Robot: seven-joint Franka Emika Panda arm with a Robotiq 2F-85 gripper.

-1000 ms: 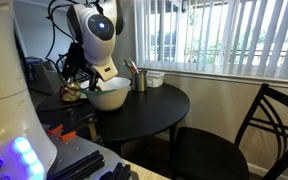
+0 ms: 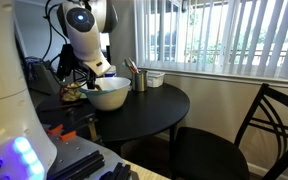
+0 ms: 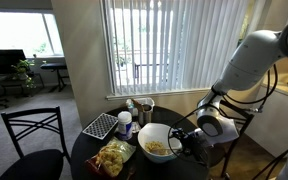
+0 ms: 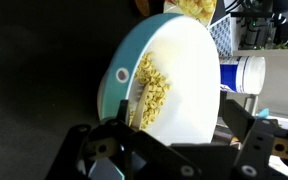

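Note:
A white bowl [image 3: 158, 130] with small yellowish pieces [image 3: 158, 148] in it stands on the dark table. In the wrist view the bowl's inside [image 4: 189, 75] fills the middle, and the pieces [image 4: 152, 92] are gathered along one side. My gripper is open over the bowl's near part, one dark finger to each side. A thin pale strip shows among the pieces; what it is, I cannot tell. From the side, the gripper [image 2: 76, 72] hangs at the bowl's rim [image 2: 109, 81], its fingertips partly hidden.
Behind the bowl stand a white-and-blue container [image 3: 125, 125] and a metal pot with utensils [image 2: 138, 80]. A yellow bag [image 3: 111, 158] lies beside the bowl. The right part of the table [image 2: 164, 105] is clear; a black chair [image 2: 210, 150] stands by it.
The arm's white wrist has shifted a little up and to the left in exterior view 1. The bowl stays where it was.

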